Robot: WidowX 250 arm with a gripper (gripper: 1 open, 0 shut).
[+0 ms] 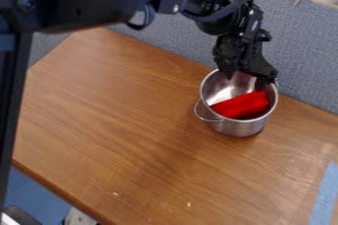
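A steel pot (246,124) with a wire handle stands near the back right of the wooden table. Inside it lies a red object (239,105). My black gripper (247,72) points down at the pot's rear rim, just above the red object and apart from it as far as I can see. It looks open, though its fingertips are dark and partly hard to make out.
The wooden table (119,130) is clear to the left and front. A grey padded wall (306,61) runs behind the pot. Blue tape (325,191) marks the right edge.
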